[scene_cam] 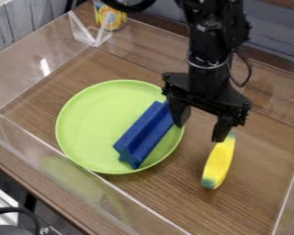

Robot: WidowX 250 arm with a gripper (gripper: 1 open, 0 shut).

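My black gripper (201, 119) hangs over the table between the green plate (91, 124) and a yellow banana-like object (217, 163), its fingers apart with nothing seen between them. The plate is on the left and holds a long blue block (142, 137) lying diagonally on its right side. The left finger is just above the plate's right edge; the right finger is just above the yellow object's upper end.
A yellow and blue can (109, 16) stands at the back left. Clear plastic walls border the table at left. Bare wood (254, 174) shows at the right and at the back.
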